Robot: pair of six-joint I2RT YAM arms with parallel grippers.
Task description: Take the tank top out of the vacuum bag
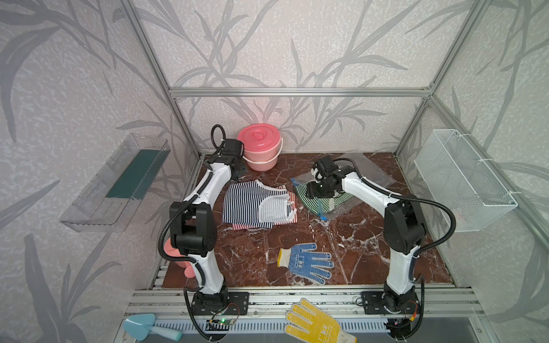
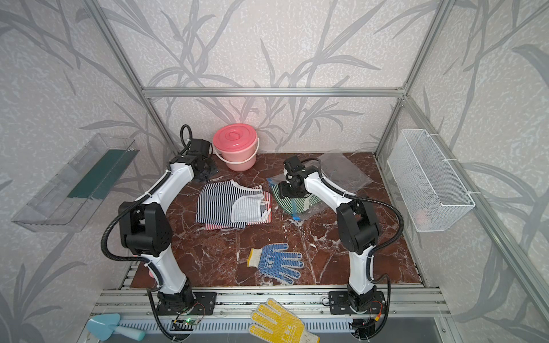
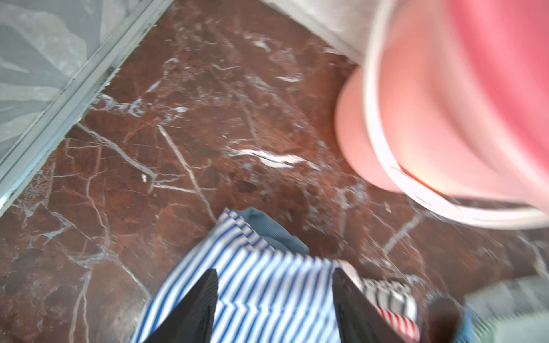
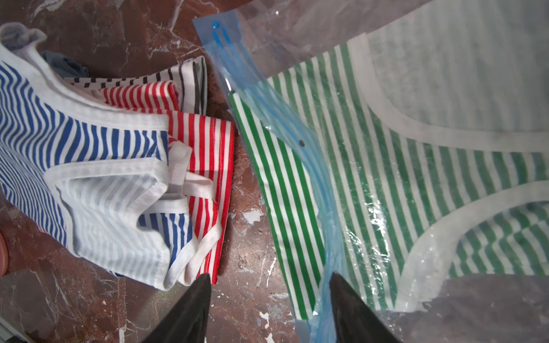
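A green-and-white striped tank top [image 4: 366, 160] lies mostly inside the clear vacuum bag [image 4: 343, 17], its left edge [image 4: 274, 194] showing past the blue-edged mouth. Above that mouth, my right gripper hangs open, its fingers holding nothing. At left, a blue-and-white striped tank top [image 1: 246, 203] lies on a pile with a red-and-white striped one [image 4: 200, 148] showing underneath. Over the far edge of that pile is my left gripper, open, with blue-striped cloth visible below and between the fingers but not gripped.
A pink lidded bucket [image 1: 260, 148] stands at the back, close to my left gripper. A blue glove [image 1: 308, 263] lies at the table's front. Wire baskets [image 1: 469, 177] hang at both sides. Bare tabletop shows at front right.
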